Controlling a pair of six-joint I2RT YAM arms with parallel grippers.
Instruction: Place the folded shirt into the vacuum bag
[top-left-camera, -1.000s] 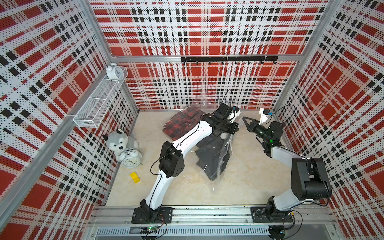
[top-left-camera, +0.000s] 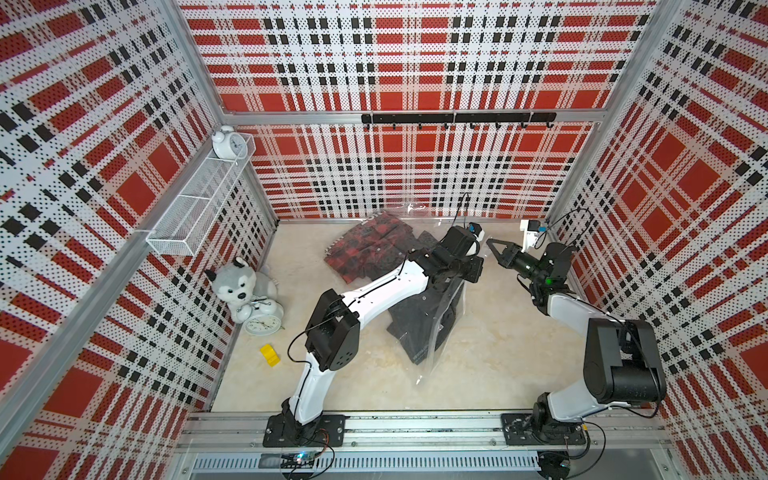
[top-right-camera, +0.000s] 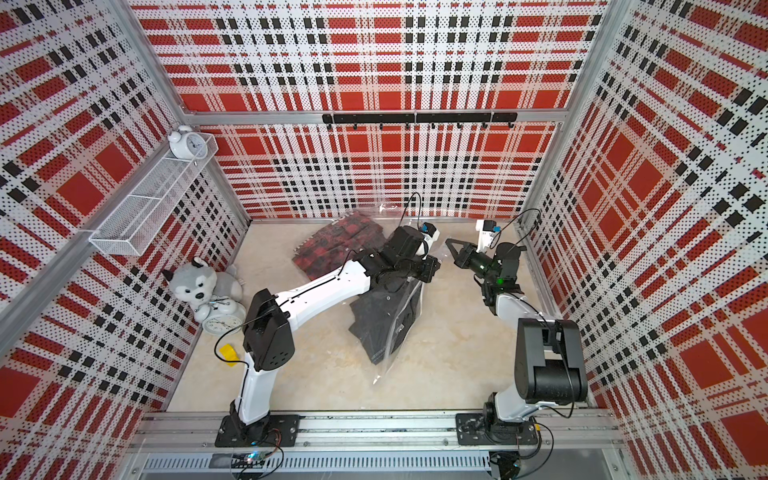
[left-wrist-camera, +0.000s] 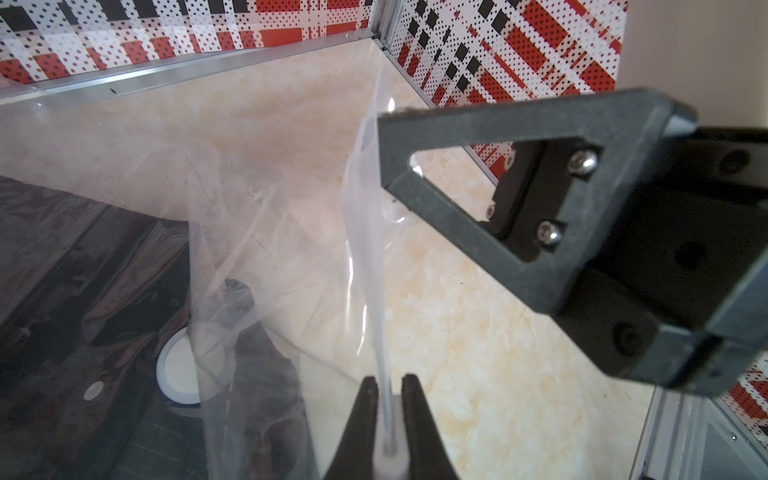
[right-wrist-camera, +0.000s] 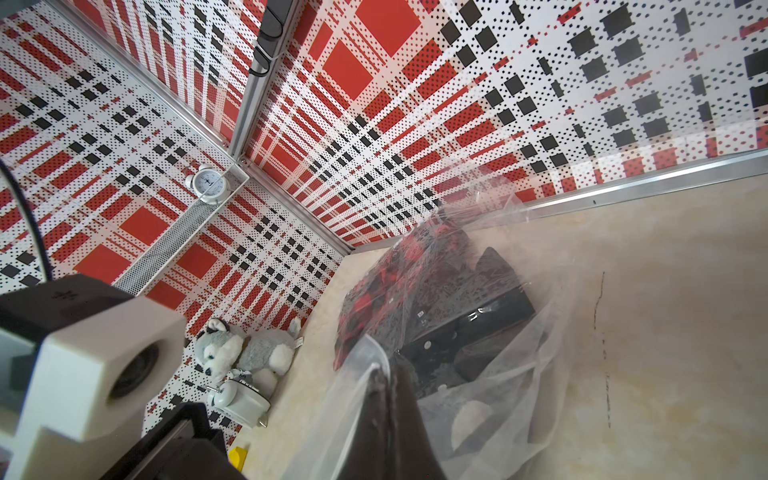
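Observation:
The clear vacuum bag (left-wrist-camera: 272, 240), with a white round valve (left-wrist-camera: 179, 366), stretches across the left wrist view. Dark grey folded cloth (top-left-camera: 420, 320) shows through its film, beside red-and-black plaid cloth (top-left-camera: 372, 246); whether the cloth is fully inside cannot be made out. My left gripper is shut on the bag's film, which runs up from between its fingertips. Across from it, my right gripper is shut with the bag's edge pinched at its tips, pulling the film into a peak. The left arm hides part of the cloth from above.
At the left wall sit a grey-and-white plush dog (top-left-camera: 240, 284), a white clock (top-left-camera: 264, 317) and a yellow block (top-left-camera: 269, 354). A wire basket (top-left-camera: 200, 200) with another clock (top-left-camera: 230, 144) hangs above. The table's front right is clear.
My left gripper has come slightly toward the front and right, drawing the bag film with it. The right gripper has shifted only slightly.

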